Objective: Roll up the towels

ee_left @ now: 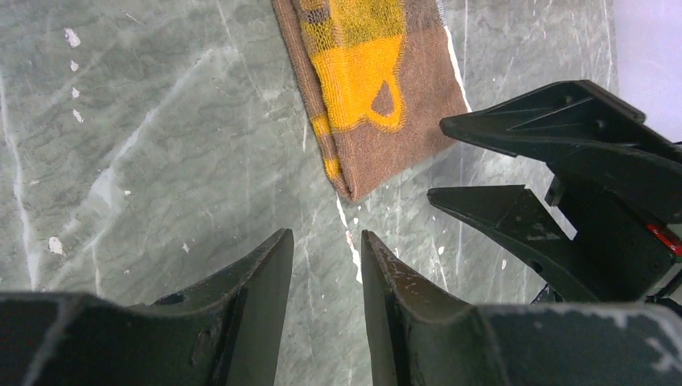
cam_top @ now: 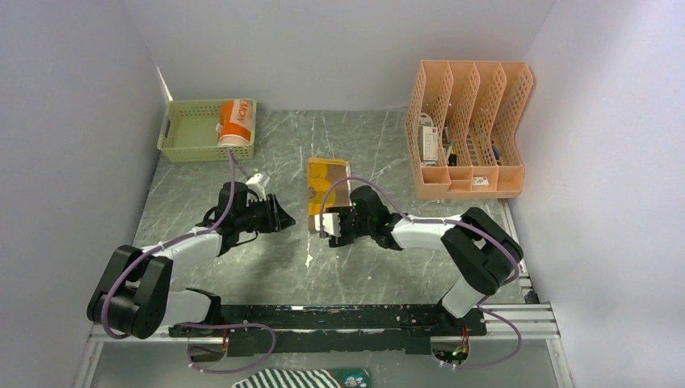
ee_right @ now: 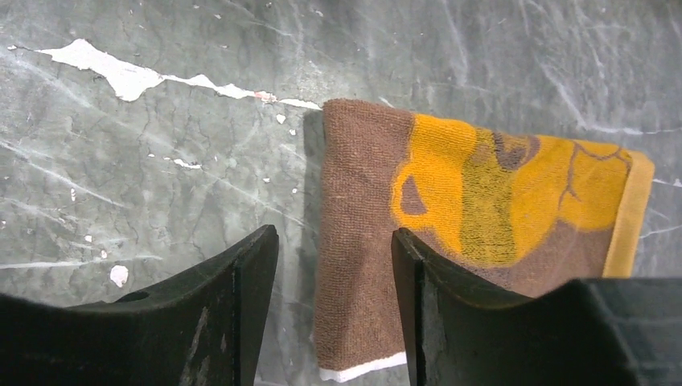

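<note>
A brown and yellow patterned towel (cam_top: pixel 323 182) lies folded flat in the middle of the table, with doubled edges visible in the left wrist view (ee_left: pixel 378 96). My right gripper (cam_top: pixel 335 234) is over its near end, open; in the right wrist view its fingertips (ee_right: pixel 406 249) frame the towel's brown edge (ee_right: pixel 354 193). My left gripper stands part open to the left of the towel, over bare table, with nothing between its fingers. The right gripper's open fingers also show at the right of the left wrist view.
A green basket (cam_top: pixel 186 152) holding an orange and white roll (cam_top: pixel 236 121) sits at back left. A peach divided organizer (cam_top: pixel 468 185) with small items stands at back right. The grey marble table (cam_top: pixel 283 275) is clear in front.
</note>
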